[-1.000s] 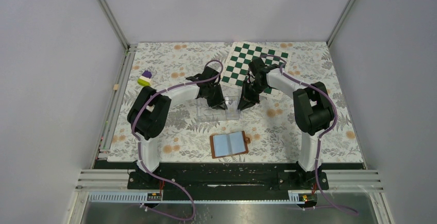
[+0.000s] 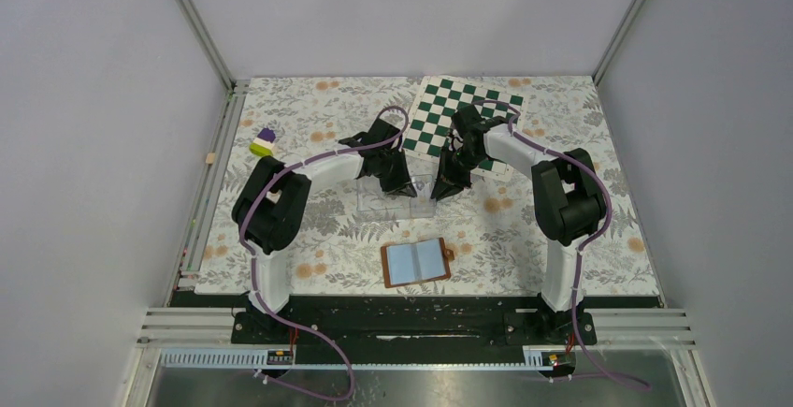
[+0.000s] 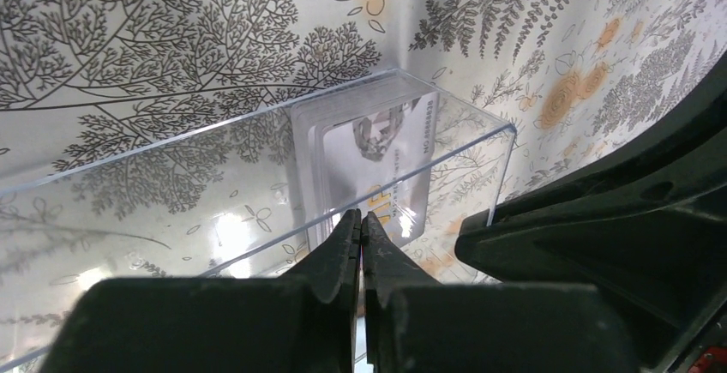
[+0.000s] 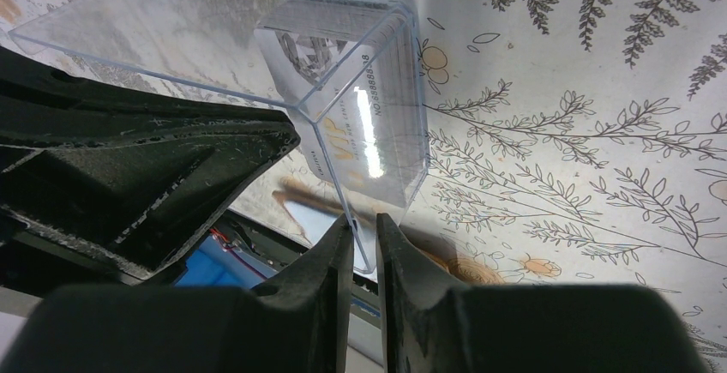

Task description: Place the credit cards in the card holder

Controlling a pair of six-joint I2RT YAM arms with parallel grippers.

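A long clear plastic box [image 2: 374,213] lies mid-table, open at the top as the wrist views show it. At its right end the credit cards, pale with gold lettering, lie flat inside in a clear sleeve; in the right wrist view the top credit card [image 4: 347,107] shows through the wall. My right gripper is shut on the box's edge at that end. My left gripper is shut over the box, close to the cards, with nothing showing between its fingers. How many cards there are cannot be made out.
A brown-edged case with pale blue inner panels [image 2: 401,265] lies open near the front edge. Behind the arms is a green-and-white checkered board [image 2: 432,112]. A small purple and yellow object [image 2: 263,144] sits far left. Both table sides are mostly free.
My left gripper has shifted slightly to the right over the box. The right arm and the box look unmoved.
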